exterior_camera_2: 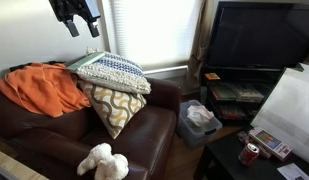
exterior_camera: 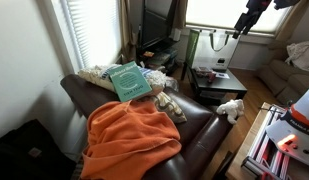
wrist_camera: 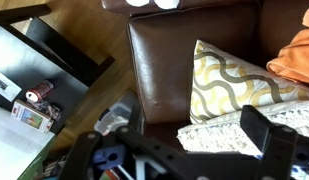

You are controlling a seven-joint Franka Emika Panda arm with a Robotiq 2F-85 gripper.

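Note:
My gripper (exterior_camera_2: 83,34) hangs high in the air with its fingers spread and nothing between them. In the wrist view the gripper looks down over the sofa, its two dark fingers wide apart. Below it lie a yellow-and-white patterned pillow (wrist_camera: 219,85) and a fluffy white woven pillow (wrist_camera: 234,132). An orange blanket (exterior_camera: 134,135) is draped over the brown leather sofa (exterior_camera: 199,130). On the sofa's near side in exterior view 2 rests a white plush toy (exterior_camera_2: 102,162). Nothing touches the gripper.
A dark table (exterior_camera_2: 234,155) holds a red can (exterior_camera_2: 250,153), a box (exterior_camera_2: 271,143) and a white bag (exterior_camera: 209,50). A clear bin (exterior_camera_2: 197,125) stands between sofa and TV (exterior_camera_2: 259,38). A teal square item (exterior_camera: 129,80) leans on the pillows.

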